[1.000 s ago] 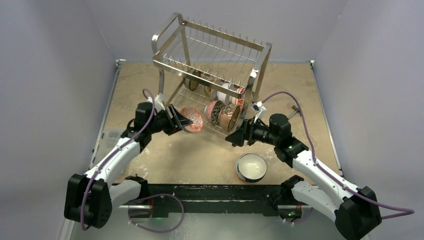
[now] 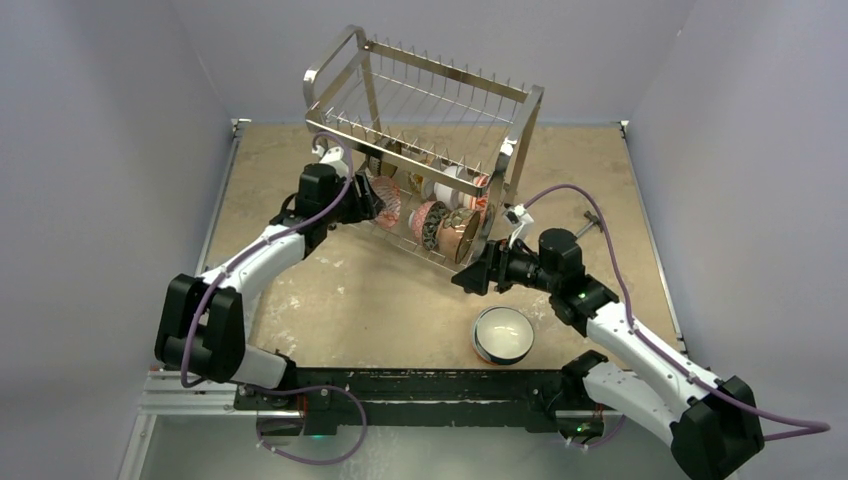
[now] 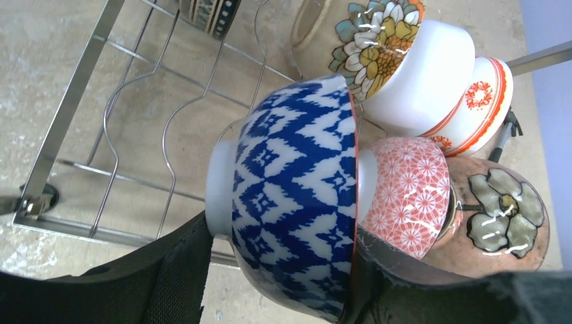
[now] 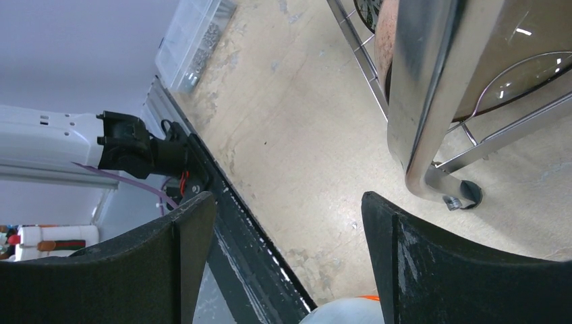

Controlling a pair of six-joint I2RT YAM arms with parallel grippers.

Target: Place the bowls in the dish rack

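In the left wrist view, my left gripper is shut on a blue-and-white patterned bowl [image 3: 293, 182], one finger by its foot and the other by its rim. The bowl is tipped on its side over the lower tier of the dish rack [image 2: 445, 70]; its reddish inside [image 2: 387, 200] shows from the top. Whether it touches the wires cannot be told. Beside it on that tier stand a pink floral bowl [image 3: 408, 192] and a brown flowered bowl [image 3: 507, 212]. By the rack's front right leg, my right gripper [image 2: 470, 282] is open and empty. Nested bowls [image 2: 504, 333] rest at the front.
Behind the held bowl are a flower-painted bowl [image 3: 378, 47], a white bowl [image 3: 438, 77], a red-trimmed bowl [image 3: 482, 101] and a dark patterned one [image 3: 209, 13]. The upper tier is empty. A hammer-like tool [image 2: 588, 224] lies right of the rack. Floor in front is clear except for the nested bowls.
My left gripper has carried the bowl from in front of the rack up and back, over the left part of the lower tier. The right arm stays nearly still.
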